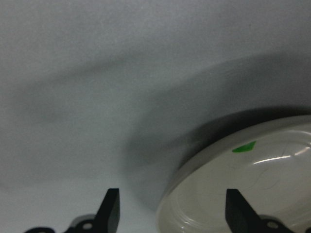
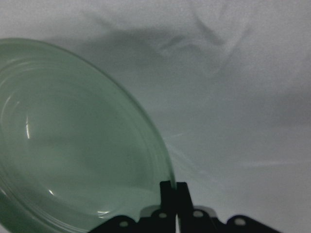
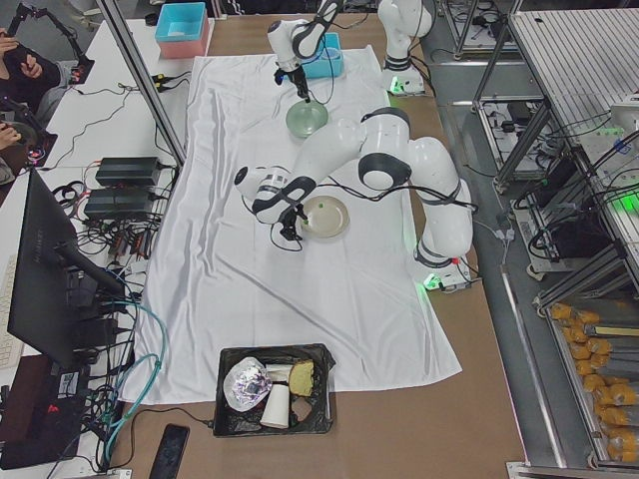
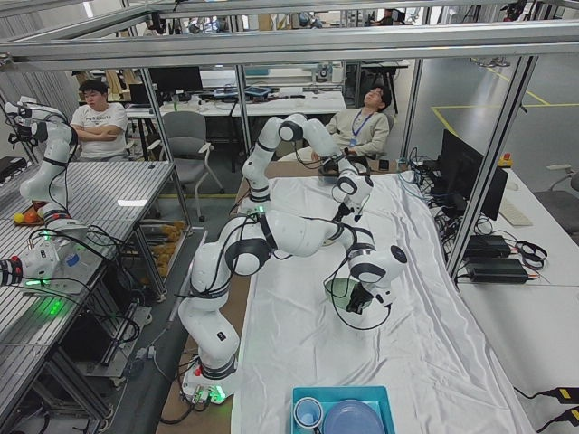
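A beige plate (image 3: 324,217) with a small green mark lies on the white cloth; my left gripper (image 3: 295,222) is at its edge, open, with the rim (image 1: 204,158) between and below its fingers in the left wrist view. Farther along the cloth, my right gripper is shut on the rim of a pale green plate (image 2: 82,136), which also shows at the top of the left camera view (image 3: 307,122).
A black crate (image 3: 230,419) with foil, a white cylinder and a sponge-like item stands at one end. A blue bin (image 4: 298,407) with a mug and blue plate is at the other. The middle of the cloth is otherwise clear.
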